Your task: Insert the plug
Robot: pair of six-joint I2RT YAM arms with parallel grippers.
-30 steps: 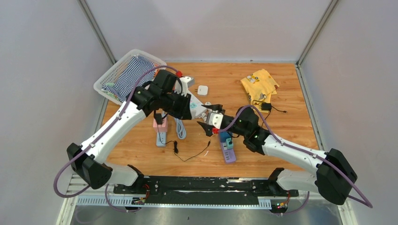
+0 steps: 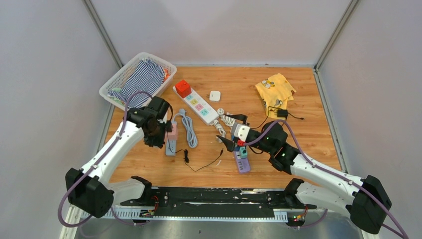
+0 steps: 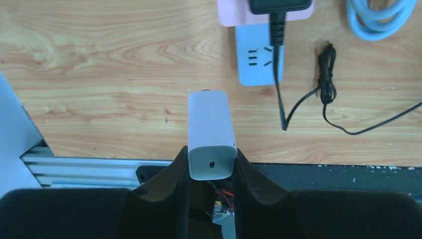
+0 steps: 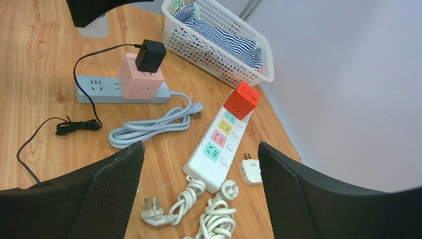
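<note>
A white block-shaped charger (image 3: pixel 211 119) with a small slot in its near end is pinched between the fingertips of my left gripper (image 2: pixel 158 140). Its prongs do not show. It hangs over bare wood beside the light blue power strip (image 3: pixel 259 59). That strip carries a pink cube socket (image 4: pixel 141 78), and a black adapter (image 4: pixel 151 56) sits on the cube's top. My right gripper is wide open with nothing between its fingers; in the top view it hovers near the lavender strip (image 2: pixel 242 164). A white power strip (image 4: pixel 218 144) with coloured sockets bears a red cube (image 4: pixel 242 100).
A white basket (image 2: pixel 115 82) with striped cloth stands at the back left. A white plug (image 2: pixel 214 95), coiled cords (image 4: pixel 217 219) and a yellow bag (image 2: pixel 275 90) lie around. The black adapter's thin cable (image 2: pixel 209 165) crosses the front middle. Wood is bare at the front left.
My left gripper has drawn back leftward from over the white power strip to beside the pink cube, carrying the white charger. The right gripper has shifted slightly right.
</note>
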